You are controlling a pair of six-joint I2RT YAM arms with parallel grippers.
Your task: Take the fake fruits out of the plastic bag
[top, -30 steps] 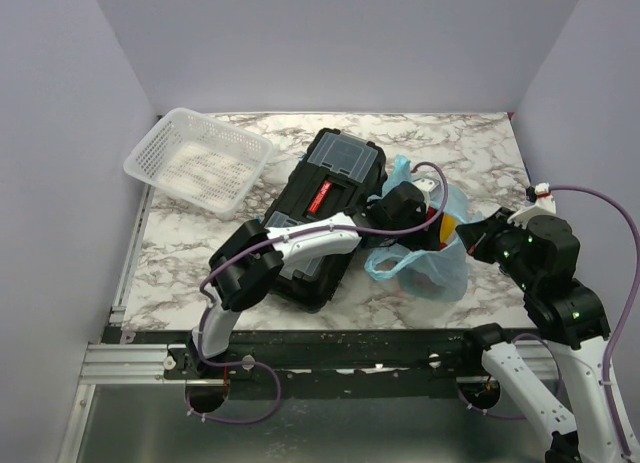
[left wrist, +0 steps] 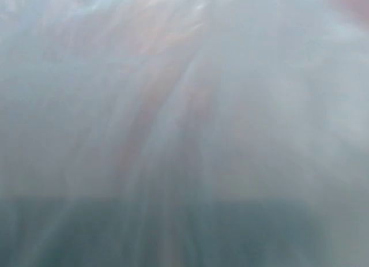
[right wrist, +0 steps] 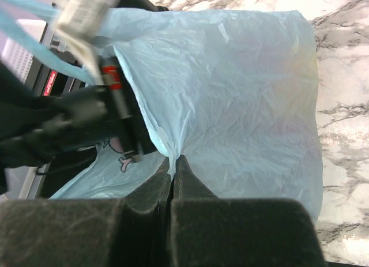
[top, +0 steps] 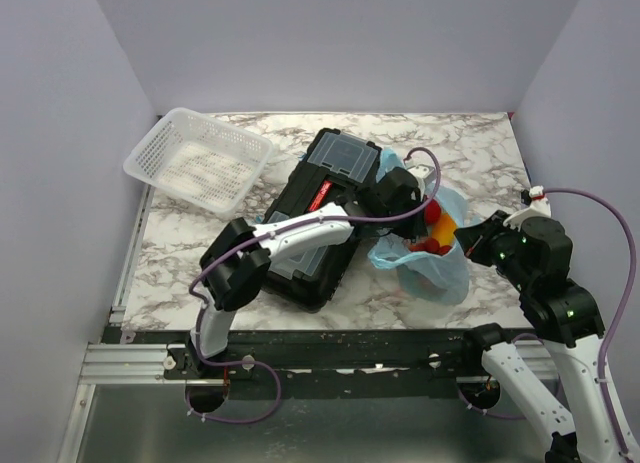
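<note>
The pale blue plastic bag (top: 436,274) lies right of centre in the top view, its mouth toward the left. Inside it show red fruit (top: 432,212) and an orange-yellow fruit (top: 444,229). My left gripper (top: 414,229) is at the mouth, beside the fruit; it looks shut, with no fruit visible between its fingers, though its tips are partly hidden. Blurred bag film (left wrist: 184,105) fills the left wrist view. At the bag's right side, my right gripper is shut on a gathered fold of the bag (right wrist: 248,117).
A black case (top: 320,193) with clear lids lies under the left arm. The white basket (top: 200,158) stands empty at the back left. Marble tabletop (top: 490,148) is bare behind and right of the bag.
My left gripper has drawn back left to the mouth. More red fruit shows now. The right arm has shifted slightly left.
</note>
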